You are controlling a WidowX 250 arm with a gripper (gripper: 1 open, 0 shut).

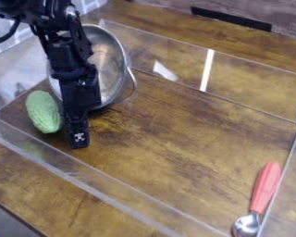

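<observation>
My black gripper (77, 134) is low over the wooden board at the left, shut, with nothing visible between its fingers. A green textured oblong vegetable (43, 112) lies just left of it, close beside the fingers. The steel bowl (111, 65) is behind the arm, partly hidden by it.
A red-handled scoop (265, 187) lies at the right edge of the wooden board (176, 139). Clear plastic walls border the workspace. The middle and right of the board are mostly free.
</observation>
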